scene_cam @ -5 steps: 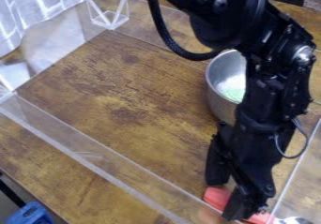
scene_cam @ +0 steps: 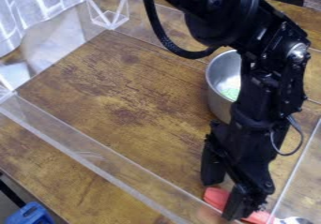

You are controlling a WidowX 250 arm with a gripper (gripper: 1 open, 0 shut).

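The black gripper (scene_cam: pixel 228 183) points down at the bottom right of the camera view, low over a red object (scene_cam: pixel 217 199) that lies by the clear plastic wall. Its fingers are around or just over the red object; whether they are shut on it is unclear. A metal bowl (scene_cam: pixel 224 71) with something pale green inside stands behind the arm, partly hidden by it.
A wooden board (scene_cam: pixel 107 97) fills the middle and left, mostly bare. Clear plastic walls (scene_cam: pixel 88 157) run along its edges. A white cloth (scene_cam: pixel 38 12) lies at the top left, and a blue object (scene_cam: pixel 28 215) sits at the bottom left corner.
The upper part of the arm has shifted slightly. The fingertips and the red object stay in nearly the same place.
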